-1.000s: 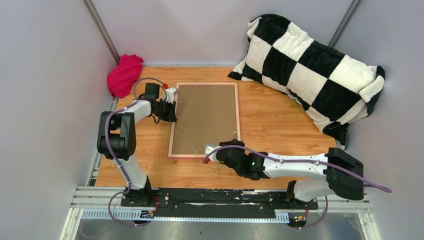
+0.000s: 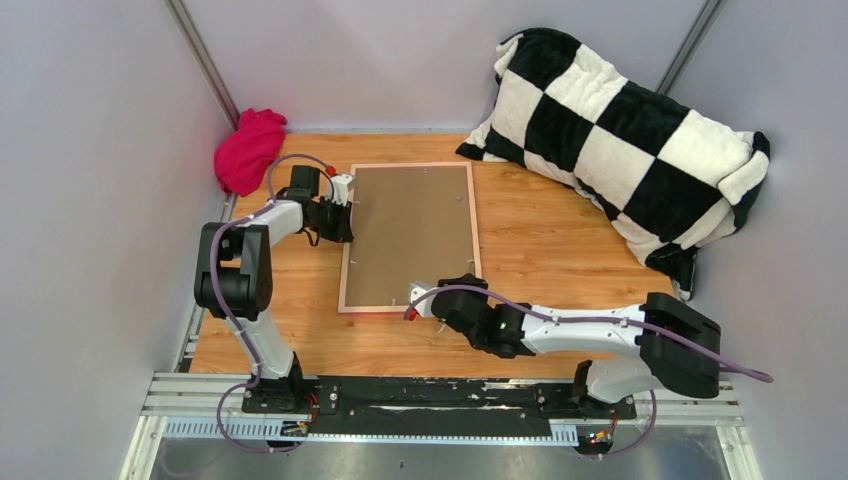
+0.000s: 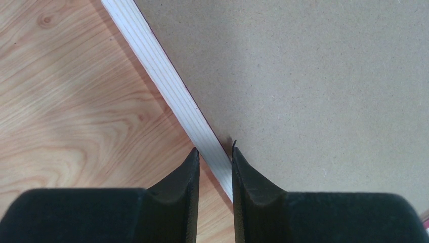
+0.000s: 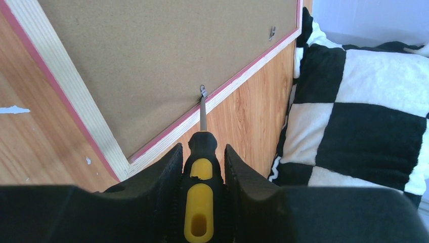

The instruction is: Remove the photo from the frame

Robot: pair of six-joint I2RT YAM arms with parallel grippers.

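Observation:
The photo frame (image 2: 350,280) lies back up on the wooden table, its brown backing board (image 2: 405,230) facing up with small metal tabs along the edges. My left gripper is shut on the frame's left side rail. My right gripper is shut on a screwdriver with a black and yellow handle (image 4: 199,215). The screwdriver's tip reaches a metal tab (image 4: 203,91) at the inner edge of the rail near a corner. The photo itself is hidden.
A checkered pillow (image 2: 620,140) fills the back right, and a red cloth (image 2: 247,150) lies at the back left. Bare table (image 2: 540,240) shows right of the frame.
The frame has shifted slightly upward in the top view. The right arm has moved slightly leftward compared with about a second ago. The left arm stays in place.

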